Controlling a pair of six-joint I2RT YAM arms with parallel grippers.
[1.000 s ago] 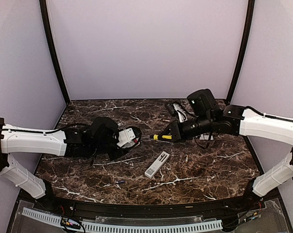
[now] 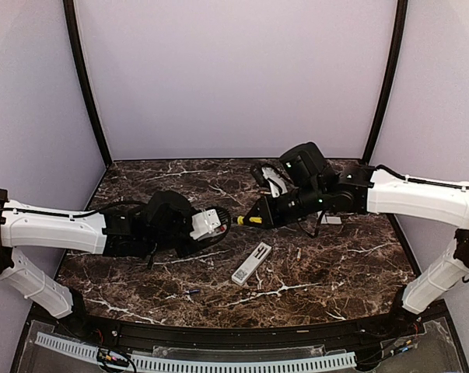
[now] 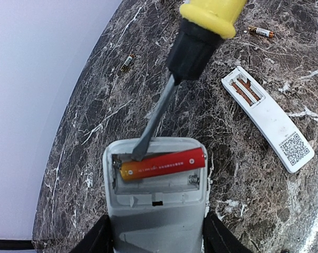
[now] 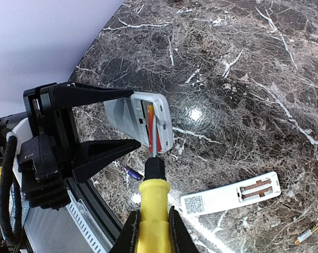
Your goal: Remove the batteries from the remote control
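A white remote control (image 3: 157, 221) is held in my left gripper, with fingers on both its sides and its battery compartment uncovered. One red and orange battery (image 3: 166, 164) lies slightly slanted in that compartment; the space below it is bare, with a spring showing. My right gripper is shut on the yellow handle of a screwdriver (image 4: 154, 192). Its metal tip reaches into the compartment beside the battery's orange end; whether it presses on the battery I cannot tell. From above, both grippers meet over the table's middle.
On the marble table (image 2: 141, 295) lies another white remote (image 3: 277, 129), its compartment open with no batteries showing. Loose batteries lie apart: one (image 3: 261, 32) and another (image 3: 127, 61) in the left wrist view, and a blue-purple one near the front edge.
Over the last second my right gripper has come leftward with the screwdriver, closing the gap to the held remote. The left gripper has shifted only slightly. The remote on the table has stayed put.
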